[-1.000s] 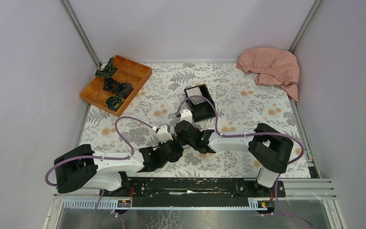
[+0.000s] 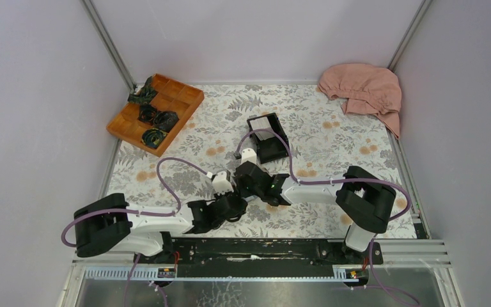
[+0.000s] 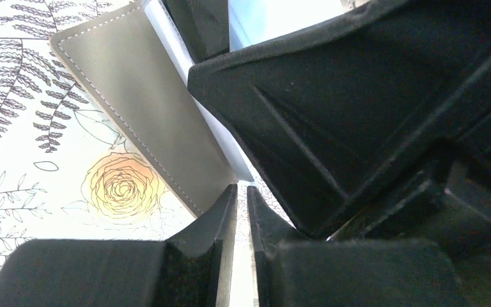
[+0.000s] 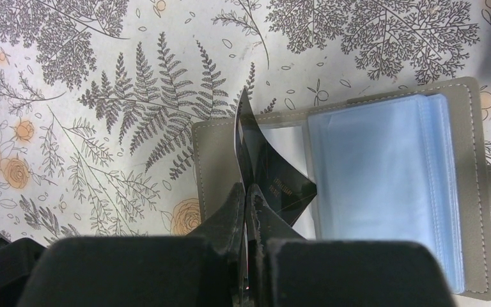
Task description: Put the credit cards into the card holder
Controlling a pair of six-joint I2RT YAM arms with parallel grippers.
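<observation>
The taupe card holder [image 4: 483, 224] lies spread on the table in the right wrist view, with light-blue sleeves [image 4: 377, 173] on its right half. My right gripper is shut on a thin black card [image 4: 281, 182], which looks bent and stands over the holder's middle. In the left wrist view, the left gripper is slightly open, a narrow gap between its tips and nothing seen in it. It is close to the holder's stitched cover [image 3: 147, 102], just beside the right gripper's large black finger [image 3: 332, 109]. The top view hides most of the holder under both arms.
Beyond the arms stands an open black box [image 2: 272, 150]. An orange compartment tray [image 2: 185, 96] with dark coils is at the back left, and a pink cloth [image 2: 361, 89] at the back right. The table's right side is clear except for the pink cloth at the back.
The left arm has shifted very slightly near the holder. The right arm has stayed almost still, and the other objects have not moved.
</observation>
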